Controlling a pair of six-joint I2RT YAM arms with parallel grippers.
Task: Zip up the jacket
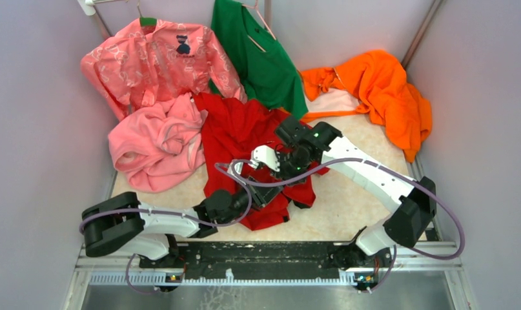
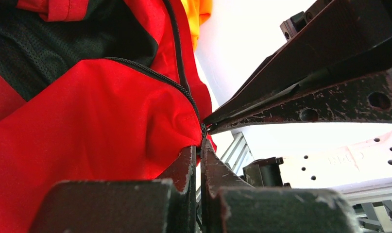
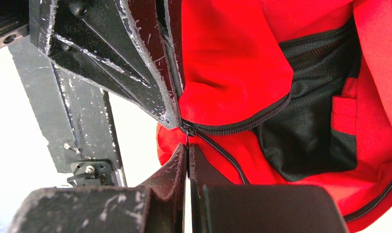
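The red jacket (image 1: 235,129) lies spread in the middle, black mesh lining (image 3: 310,126) showing. Its zipper tapes (image 2: 145,68) meet at a small dark slider (image 3: 189,128). In the left wrist view my left gripper is shut at the lower end of the zipper, just below the slider, pinching what looks like its thin end. My right gripper is shut on what looks like the thin pull of the slider, the left gripper's fingers right beside it. In the top view both grippers overlap over the jacket's lower middle.
Pink clothing (image 1: 154,142) lies at left, a patterned pink jacket (image 1: 154,61) and green top (image 1: 251,64) hang behind, and an orange garment (image 1: 393,97) is at back right. Bare table (image 1: 348,206) shows at front right. The arms are very close together.
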